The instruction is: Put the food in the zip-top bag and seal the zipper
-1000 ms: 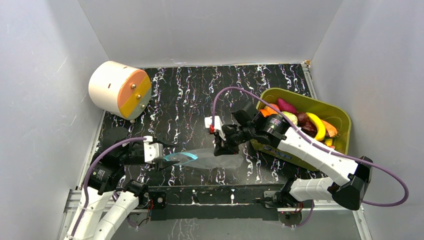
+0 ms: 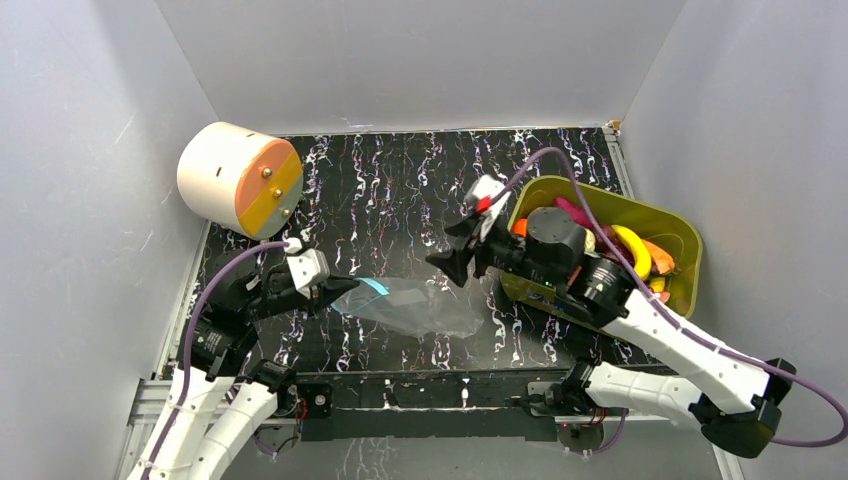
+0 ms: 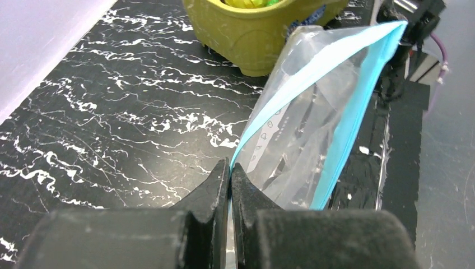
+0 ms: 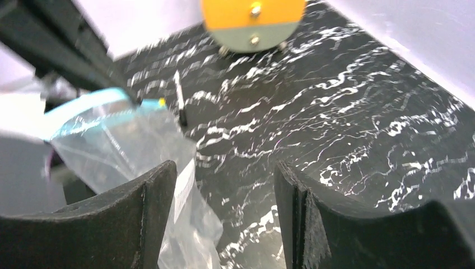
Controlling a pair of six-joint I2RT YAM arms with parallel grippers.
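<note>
Clear plastic with a blue zipper strip forms the zip top bag, stretched across the front middle of the table. My left gripper is shut on one edge of the bag's mouth; in the left wrist view the blue strip runs down between the fingertips and the mouth gapes on the right. Up and right of the bag, my right gripper stands open, with nothing between its fingers. The food, including a yellow banana, lies in the green bin, partly covered by the right arm.
The green bin stands at the right of the table. At the back left is a cream cylinder with an orange, yellow and grey face. The back middle of the dark marbled table is bare.
The left gripper has shut on the bag's edge and drawn it slightly toward the back. My right gripper has opened, leaving the bag and moving up and right towards the bin.
</note>
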